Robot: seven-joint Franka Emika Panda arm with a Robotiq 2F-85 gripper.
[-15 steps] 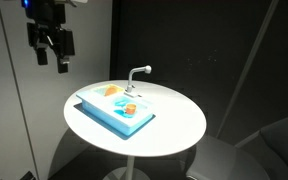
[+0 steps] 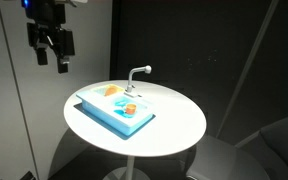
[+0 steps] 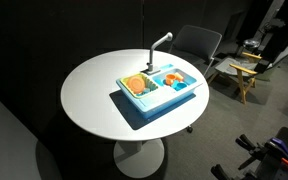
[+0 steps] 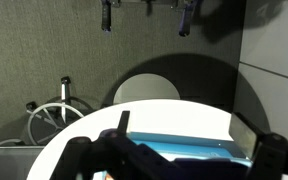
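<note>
A blue and white toy sink (image 2: 112,113) rests on the round white table (image 2: 174,125). Behind its basin rises a grey-white faucet (image 3: 159,50). An orange round piece (image 3: 136,84) stands in the greenish rack part at one end. Inside the blue basin lies an orange cup-like piece (image 2: 130,109), with small items beside it too blurred to name. My gripper (image 2: 52,62) hangs high at the table's left, apart from everything, its fingers spread with nothing between them. In the wrist view the sink's blue side (image 4: 184,143) shows beneath the open fingers, partly covered by them.
Bare tabletop surrounds the sink, widest on the side away from my arm. A dark office chair (image 3: 196,42) and a wooden-armed chair (image 3: 242,70) stand beyond the table. A pale wall panel (image 2: 6,120) is at the left.
</note>
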